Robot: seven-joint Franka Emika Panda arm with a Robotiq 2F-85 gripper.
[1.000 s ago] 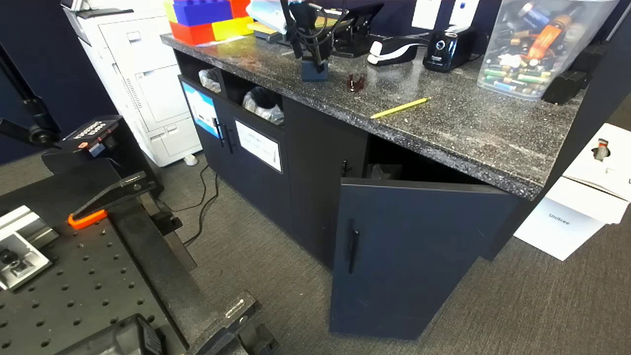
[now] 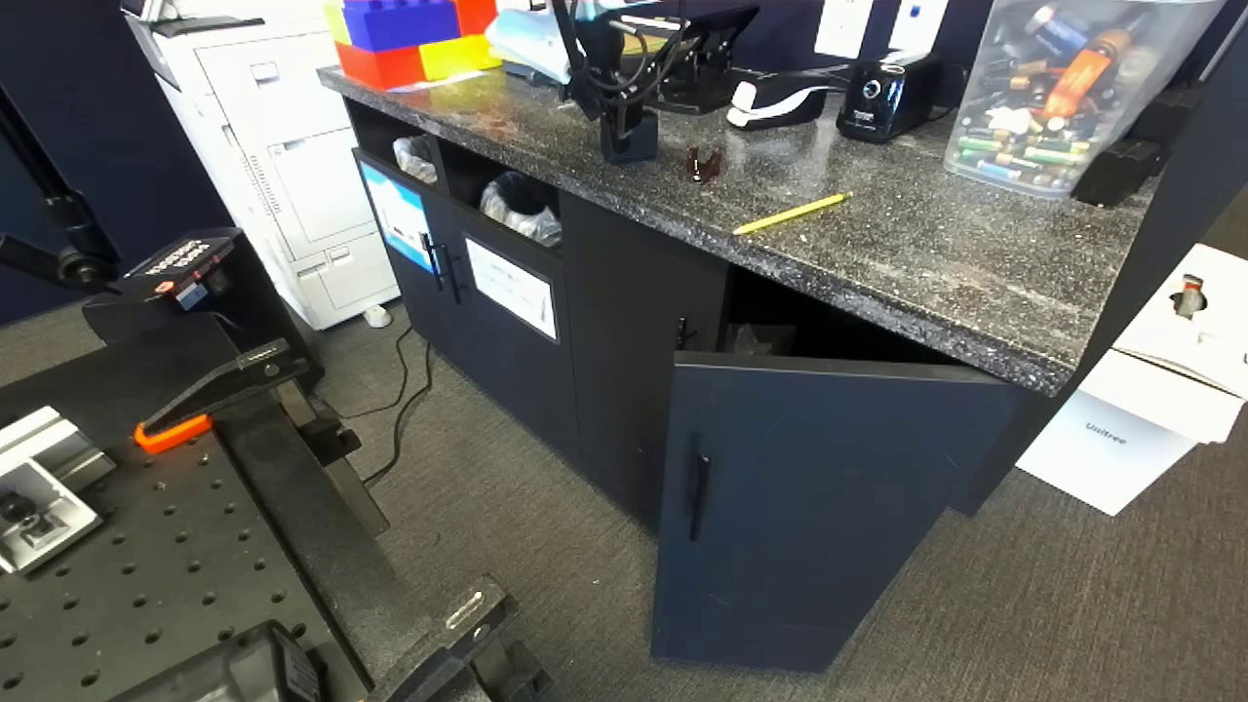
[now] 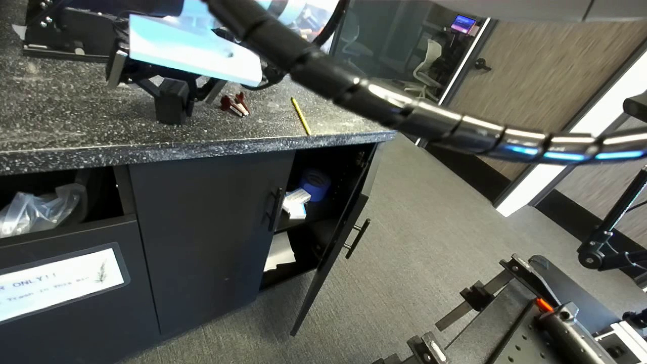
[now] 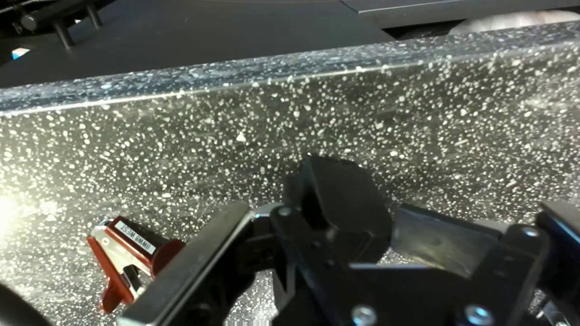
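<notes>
A small black block (image 2: 632, 138) stands on the speckled counter (image 2: 936, 252), below my gripper (image 2: 620, 99). In exterior view 2 the black block (image 3: 173, 102) appears upright near the counter's front edge, with the arms of my gripper (image 3: 176, 88) spread to both sides of it. In the wrist view the black block (image 4: 348, 201) lies between the fingers of my gripper. The fingers are apart, with a gap showing at the block's left side; whether the right one touches it, I cannot tell. Linkage parts hide the block's lower end.
A dark red staple remover (image 4: 128, 261) lies beside the gripper, and a yellow pencil (image 2: 793, 214) farther along. A clear battery bin (image 2: 1053, 99) and an electric sharpener (image 2: 889, 96) stand toward the back. One cabinet door (image 2: 819, 503) hangs ajar below the counter.
My gripper has shifted slightly, and its linkage stands at a different angle. The black block appears a little farther right and turned. Everything else looks the same.
</notes>
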